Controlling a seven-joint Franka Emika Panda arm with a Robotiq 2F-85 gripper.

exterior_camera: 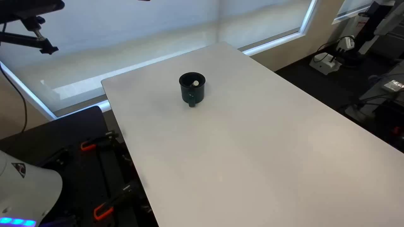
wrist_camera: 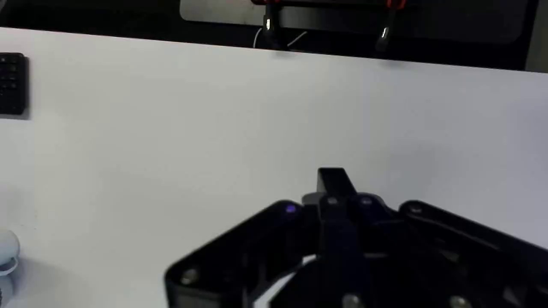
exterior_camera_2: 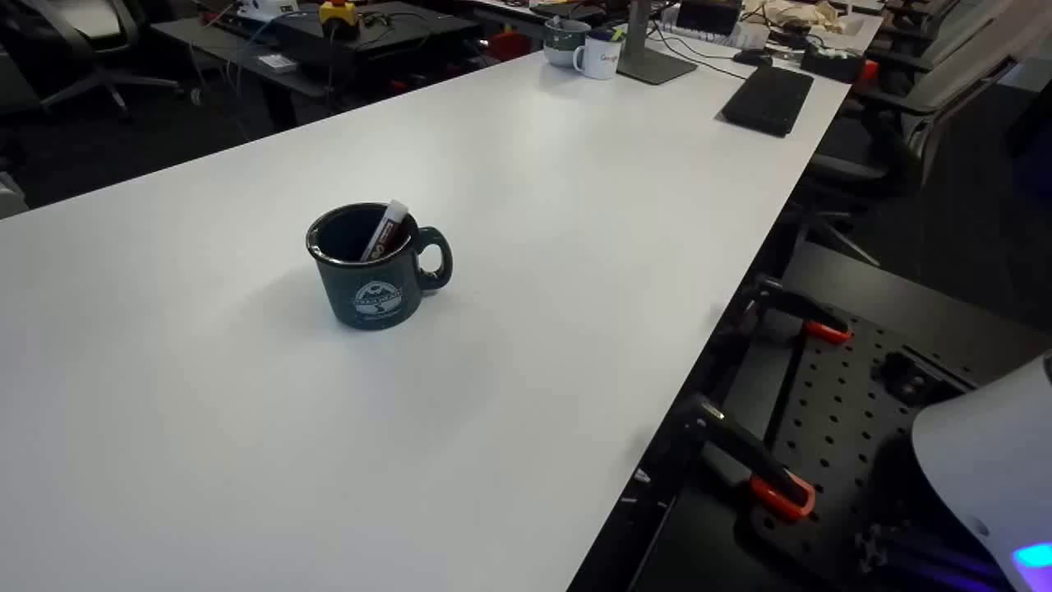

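Observation:
A dark green mug (exterior_camera_2: pixel 366 291) stands upright on the white table (exterior_camera_2: pixel 552 395), its handle pointing right in exterior view 2. Inside it leans a marker (exterior_camera_2: pixel 386 228) with a white end sticking up above the rim. Exterior view 1 shows the same mug (exterior_camera: pixel 192 90) near the table's far end, with the marker's pale round end (exterior_camera: pixel 195 83) inside. My gripper is over bare table in the wrist view, its black fingers together and nothing visible between them. The mug does not appear in the wrist view.
A white mug (exterior_camera_2: pixel 598 57), a green and grey mug (exterior_camera_2: pixel 564 41), a monitor stand (exterior_camera_2: pixel 652 65) and a black keyboard (exterior_camera_2: pixel 769 99) occupy the table's far end in exterior view 2. Orange-handled clamps (exterior_camera_2: pixel 784 497) grip one table edge. Wide clear surface surrounds the green mug.

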